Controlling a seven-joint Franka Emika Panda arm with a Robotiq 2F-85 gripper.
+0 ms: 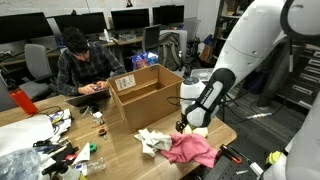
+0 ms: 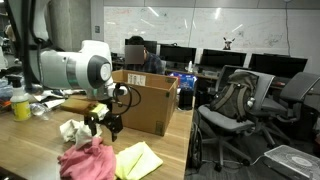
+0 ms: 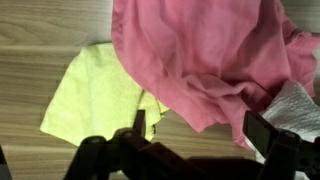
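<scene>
Three cloths lie on the wooden table. The pink cloth [image 1: 190, 150] is bunched near the front edge and fills the upper middle of the wrist view. A pale yellow cloth [image 3: 92, 95] lies flatter to its left there; exterior view 2 shows the yellow cloth [image 2: 138, 161] right of the pink one. The crumpled white cloth [image 1: 152, 142] is at the pink cloth's other side. Above the cloths hangs my gripper, its fingers wide apart and nothing between them. The gripper body partly hides the yellow cloth in exterior view 1.
A large cardboard box [image 1: 147, 98] stands behind the cloths. Papers, bags and small tools clutter the table's left side, where a red bottle [image 1: 23, 101] stands. A person [image 1: 85, 63] sits at the far side. Bare wood shows in front of the box.
</scene>
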